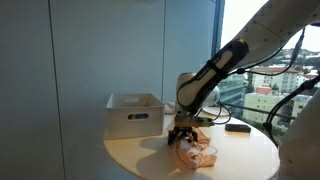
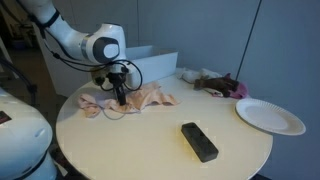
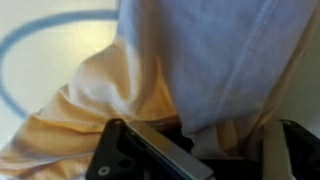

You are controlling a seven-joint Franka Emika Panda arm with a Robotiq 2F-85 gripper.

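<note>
A peach-coloured cloth lies crumpled on the round white table. It spreads out on both sides of my gripper, which points down into it. Seen from the wrist, the cloth fills most of the view, with an orange-lit fold on the left and a greyer fold in the middle. That greyer fold runs down between the fingers, and my gripper is shut on it. The fingertips are partly covered by fabric.
A white box stands at the table's back. Dark and pinkish cloths lie beyond, near a white plate. A black block sits towards the front, with bare table around it.
</note>
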